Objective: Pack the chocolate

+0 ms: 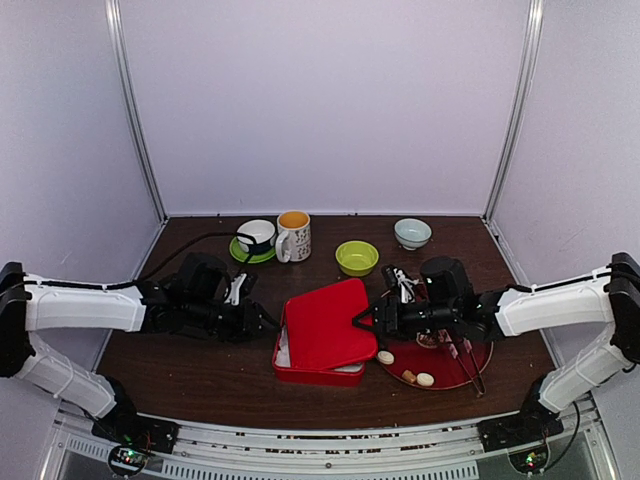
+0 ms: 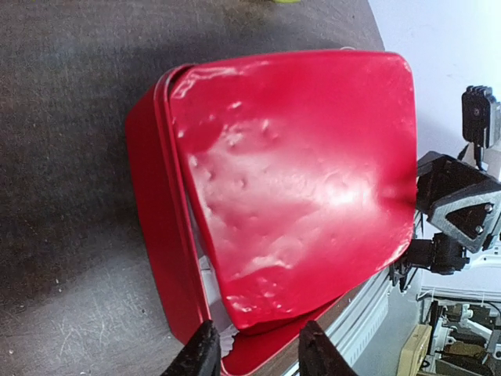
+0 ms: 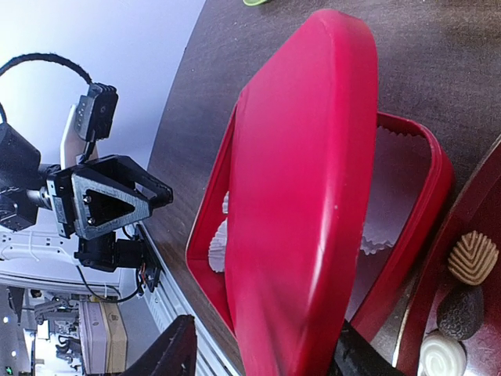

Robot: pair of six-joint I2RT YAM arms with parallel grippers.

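A red rectangular box point(image 1: 312, 375) holds white paper liners, its red lid point(image 1: 325, 325) lying askew across it, raised and tilted in the right wrist view point(image 3: 297, 188). My left gripper point(image 1: 268, 325) stands at the box's left side; in the left wrist view its fingertips point(image 2: 206, 345) are parted, low by the box's end. My right gripper point(image 1: 360, 320) is at the lid's right edge; in the right wrist view the lid reaches down between its fingers, but whether they grip it cannot be told. Chocolates point(image 3: 470, 258) sit on the red plate point(image 1: 450, 377) at the right.
A green bowl point(image 1: 357, 258), a white-blue bowl point(image 1: 412, 234), a mug point(image 1: 300, 238) and a cup on a green saucer point(image 1: 254, 257) stand along the back. Dark tongs point(image 1: 470, 370) lie on the plate. The table's front left is clear.
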